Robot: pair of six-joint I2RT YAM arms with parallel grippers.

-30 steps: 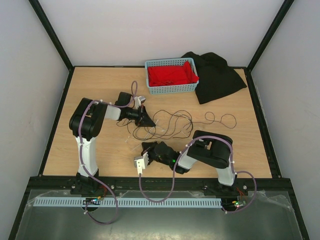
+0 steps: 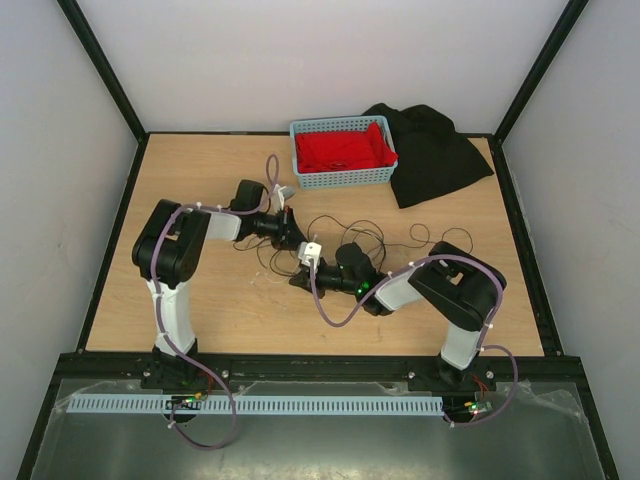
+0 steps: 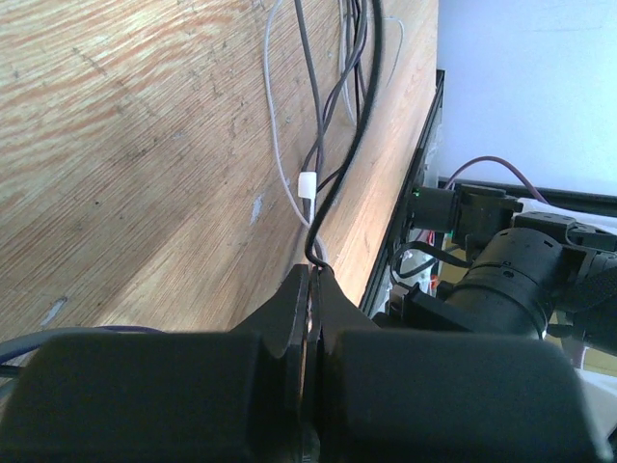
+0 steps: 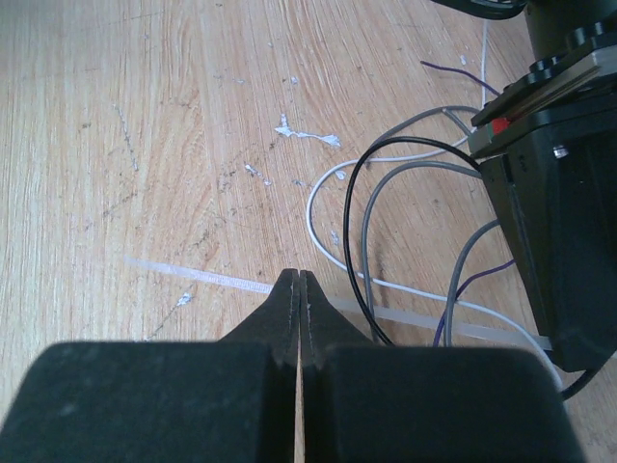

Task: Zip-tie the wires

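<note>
The loose wires lie tangled across the middle of the table. My left gripper is shut at them; a black wire bends right at its tips, and whether it is pinched is unclear. Just beyond the tips, a small white piece sits against grey wires. A pale, thin strip sticks out above the wood, past the wires, from the left gripper's black fingers. Over this strip my right gripper is shut, with nothing clearly showing between its fingers.
A blue basket holding red cloth stands at the back, next to a black cloth. The two arms are close together at the table's middle. Bare wood lies free at the front left.
My right arm has moved from near the front edge up towards the wires and the left gripper. The left gripper has shifted only slightly.
</note>
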